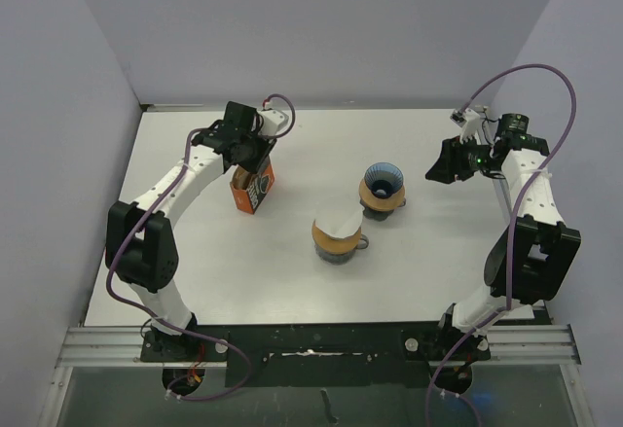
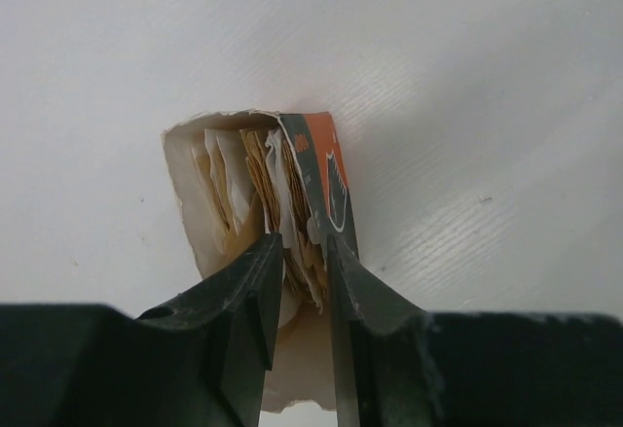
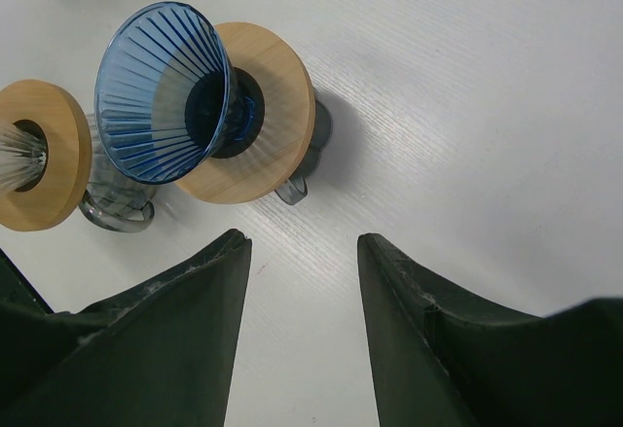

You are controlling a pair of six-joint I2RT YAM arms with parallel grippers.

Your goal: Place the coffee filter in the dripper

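Observation:
Brown and white paper coffee filters (image 2: pixel 292 221) stand upright in an open-topped box (image 2: pixel 331 169), orange and dark on one side. In the top view, that box (image 1: pixel 255 194) is on the left of the table. My left gripper is over its opening, fingers part open, with the filters' upper edges showing between and beyond the fingertips. The blue ribbed dripper (image 3: pixel 161 96) sits in a wooden collar (image 3: pixel 277 87) on a glass server, and its cone looks empty. My right gripper stands open beside it, nothing between its fingers.
A second server with a wooden collar (image 1: pixel 336 244) and a pale cone (image 1: pixel 339 223) stands nearer the front; whether paper lines it is unclear. The table (image 1: pixel 234 271) is bare at front left and under the right gripper.

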